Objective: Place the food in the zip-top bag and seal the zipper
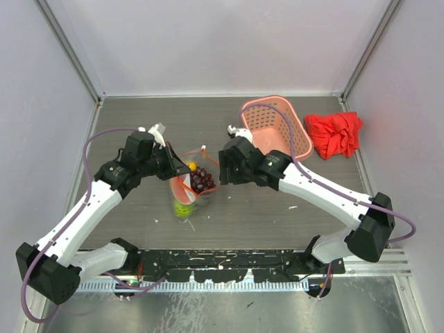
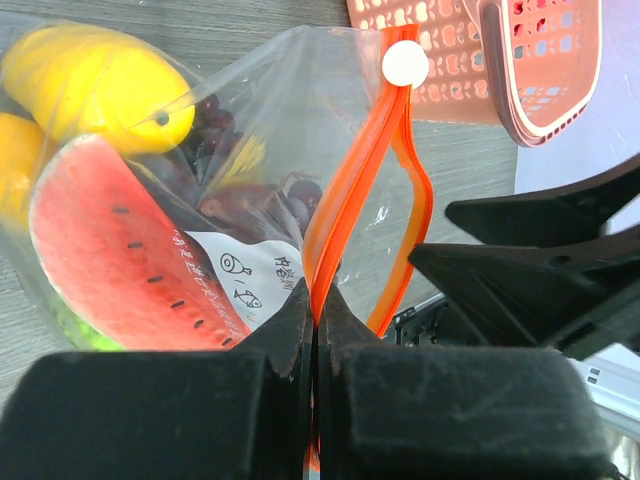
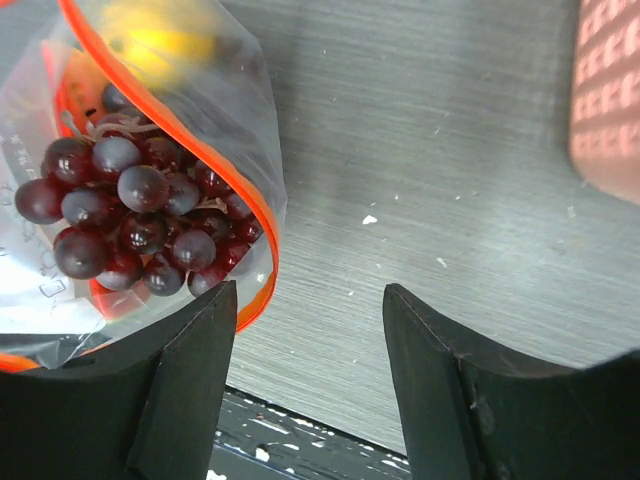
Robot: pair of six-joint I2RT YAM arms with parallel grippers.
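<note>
The clear zip bag (image 1: 187, 201) holds a watermelon slice (image 2: 135, 240), yellow fruit (image 2: 100, 90), dark grapes (image 3: 140, 200) and something green. Its orange zipper strip (image 2: 345, 190) runs into my left gripper, which is shut on the strip at the bag's upper edge. My right gripper stands open just right of the bag, its left finger beside the bag's orange rim, with bare table between the fingers.
A pink basket (image 1: 272, 111) stands behind my right arm, and a crumpled red cloth (image 1: 333, 134) lies to its right. The table at the front right is clear.
</note>
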